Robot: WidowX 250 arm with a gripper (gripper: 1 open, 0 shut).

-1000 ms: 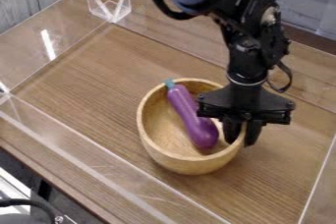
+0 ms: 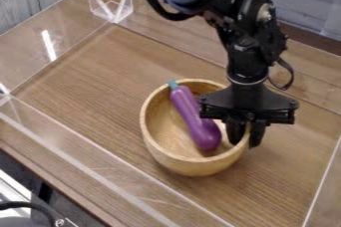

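A tan wooden bowl (image 2: 173, 153) sits on the wooden table, holding a purple toy eggplant (image 2: 197, 121) with a teal stem that leans along its inside. My black gripper (image 2: 242, 133) comes down from above at the bowl's right side, its fingers shut on the rim there. The fingertips are dark and partly hidden against the bowl.
Bare wooden table (image 2: 94, 92) lies left of and in front of the bowl. Clear plastic edges run along the left and near sides, with a small clear piece (image 2: 112, 8) at the back left. A grey wall stands behind.
The bowl, eggplant and gripper have shifted very slightly; otherwise the view is nearly the same.
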